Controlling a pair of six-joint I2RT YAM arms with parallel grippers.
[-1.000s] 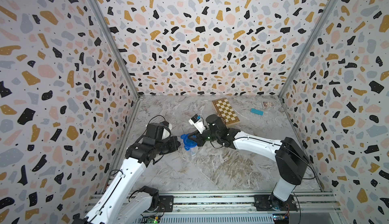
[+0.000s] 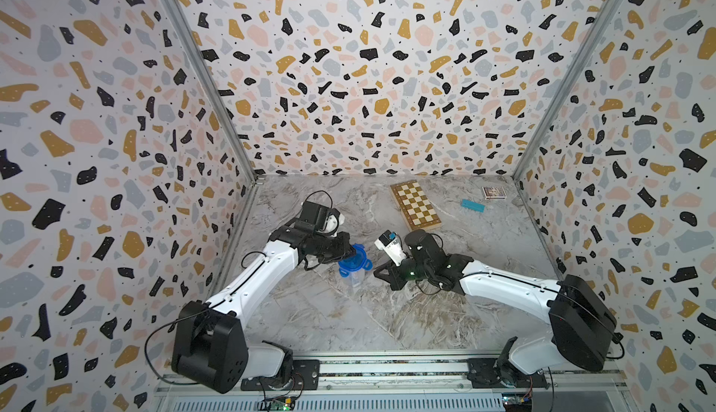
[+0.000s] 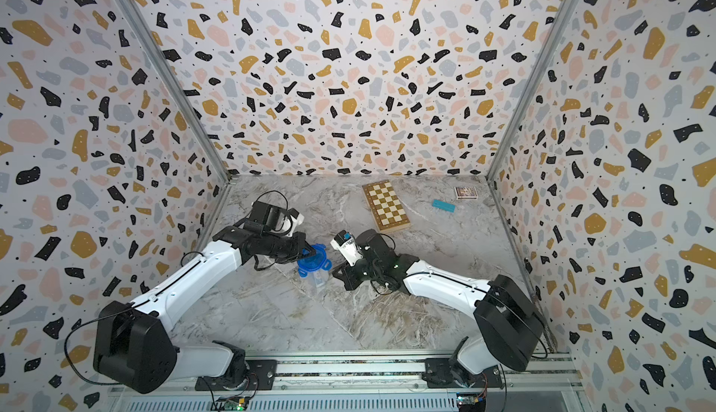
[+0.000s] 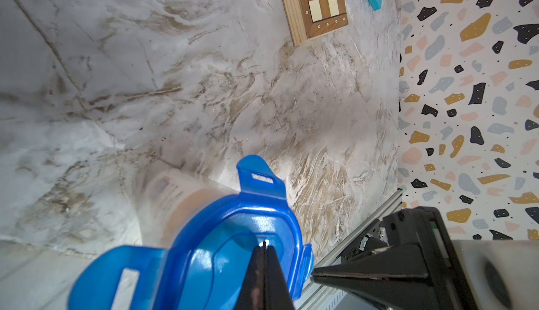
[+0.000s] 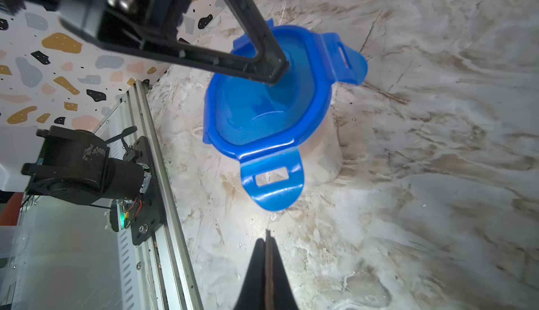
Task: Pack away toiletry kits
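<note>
A clear container with a blue lid (image 2: 359, 263) stands in the middle of the table. The lid (image 5: 252, 116) covers its top in the right wrist view, and at least two side flaps stick outward. Over the lid are the tips of my left gripper, shut with nothing visible between its fingers; contact with the lid is hard to judge. My right gripper is shut too, apart from the container on its left side, with a flap of the lid just beyond its tips. The container's contents show only as a pale blur through its wall.
A chessboard (image 2: 417, 204) lies behind the right gripper. Farther right are a turquoise box (image 2: 472, 204) and a card box (image 2: 494, 192). Table surface in front of the container is clear.
My left gripper moved right, from beside the container to over its lid. My right gripper, earlier over the lid, moved right off it. The container shifted slightly right.
</note>
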